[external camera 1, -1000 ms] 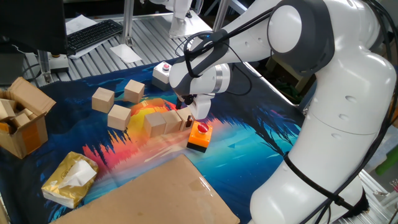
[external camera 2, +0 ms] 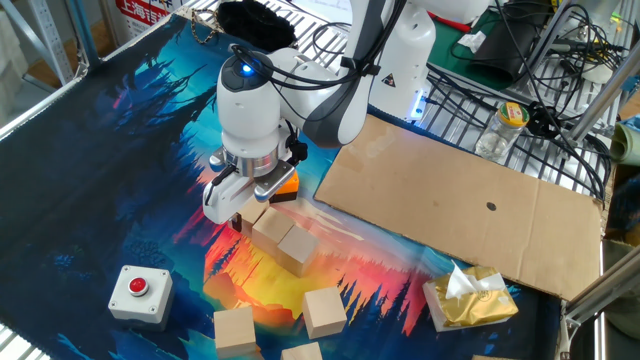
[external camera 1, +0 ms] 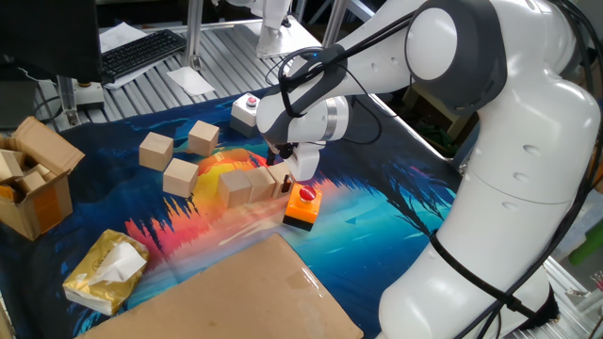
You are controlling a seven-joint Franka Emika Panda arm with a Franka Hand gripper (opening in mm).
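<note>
Three plain wooden blocks stand in a row on the colourful mat: an outer block (external camera 1: 235, 189), a middle block (external camera 1: 259, 185) and an end block (external camera 1: 278, 172). They look to be touching. My gripper (external camera 2: 246, 214) is lowered over the end block (external camera 2: 254, 209), a dark finger (external camera 1: 286, 185) showing at its side. The other finger is mostly hidden, so whether the fingers press on the block cannot be told. Three more loose blocks, among them one block (external camera 1: 181, 177), lie apart from the row.
An orange box with a red button (external camera 1: 301, 207) stands close beside the gripper. A white button box (external camera 2: 140, 297), a gold tissue pack (external camera 2: 470, 298), a large cardboard sheet (external camera 2: 450, 205) and an open carton of blocks (external camera 1: 42, 202) lie around. Bare mat (external camera 2: 100, 190) extends at the left.
</note>
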